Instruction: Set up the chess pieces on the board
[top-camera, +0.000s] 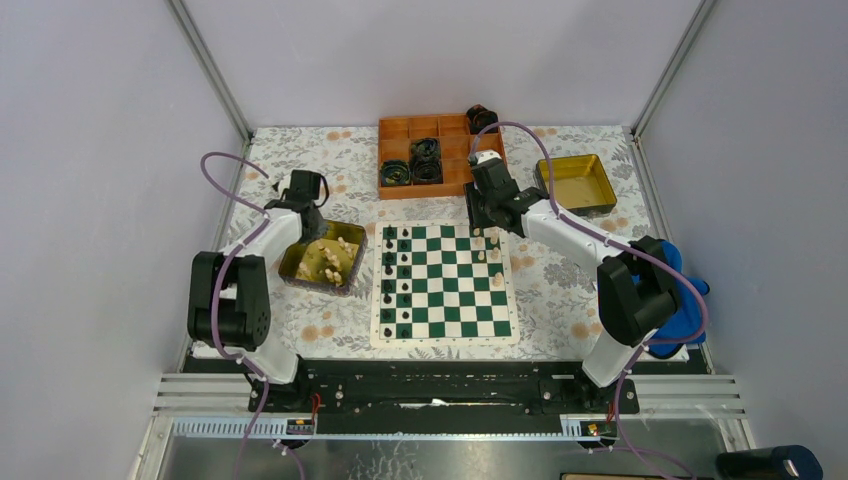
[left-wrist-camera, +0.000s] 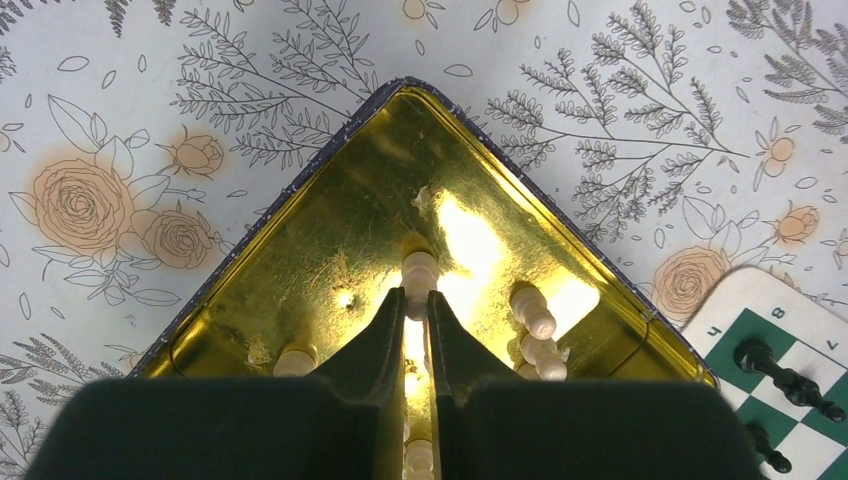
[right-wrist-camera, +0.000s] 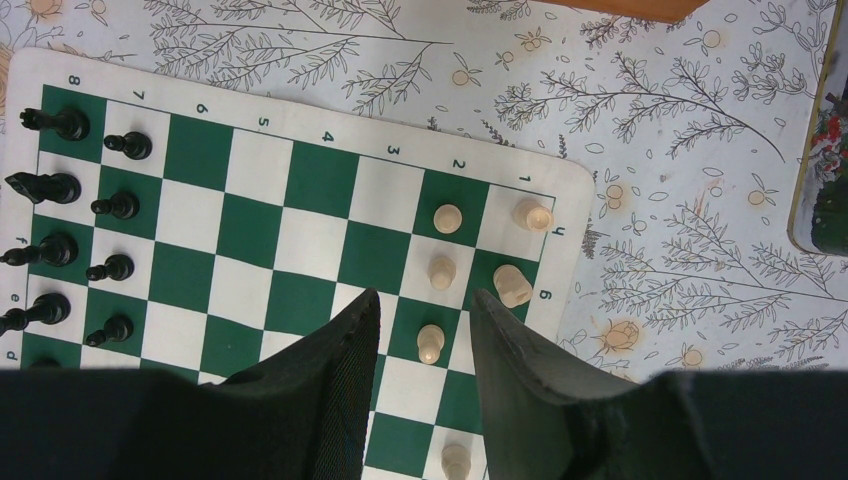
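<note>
In the left wrist view a cream chess piece (left-wrist-camera: 420, 274) stands in the gold tray (left-wrist-camera: 370, 160), its top between the tips of my left gripper, which is shut on it. Other cream pieces lie in that tray, including a pawn-like piece (left-wrist-camera: 538, 318); some are hidden by the fingers. My right gripper hangs open and empty over the green-and-white board (right-wrist-camera: 320, 232). Several cream pieces stand on its ranks 1 and 2, among them a pawn (right-wrist-camera: 447, 219) and a rook (right-wrist-camera: 533, 215). Black pieces, such as a black rook (right-wrist-camera: 70, 123), fill the opposite side.
Behind the board is an orange divided box (top-camera: 395, 130) holding dark round items. A second gold tray (top-camera: 580, 183), seemingly empty, stands at the back right. The board's middle squares are free.
</note>
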